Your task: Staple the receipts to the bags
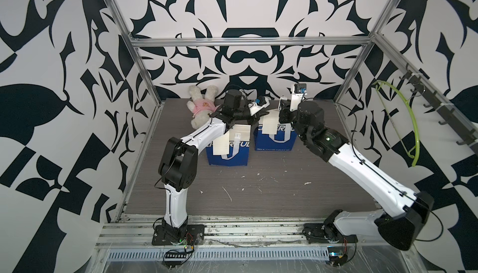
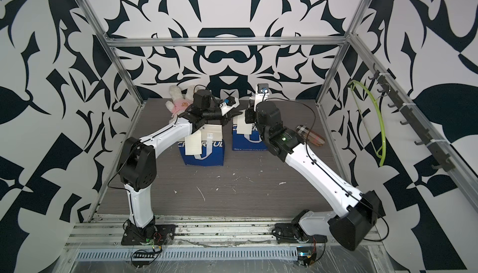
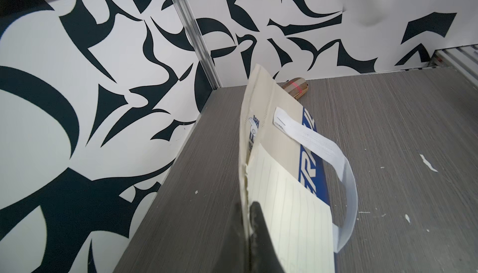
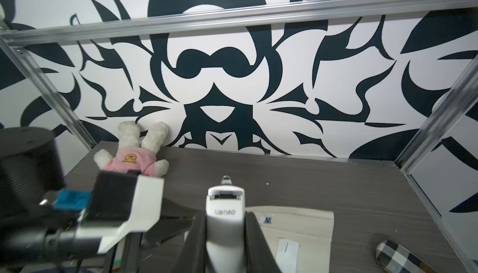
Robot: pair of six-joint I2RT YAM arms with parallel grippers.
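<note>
My left gripper is shut at the top edge of the right blue bag (image 1: 273,142), with a lined receipt (image 3: 288,223) lying against the bag's cream flap (image 3: 283,148), seemingly pinched with it. My right gripper is shut on a white stapler (image 4: 225,203), raised just above and right of that bag's top. The left bag (image 1: 239,158) stands nearer the front, with a receipt (image 1: 221,144) on its front.
A plush toy (image 2: 180,104) lies at the back left. A plaid pouch (image 2: 309,136) lies at the right. The table's front has free room, with small paper scraps.
</note>
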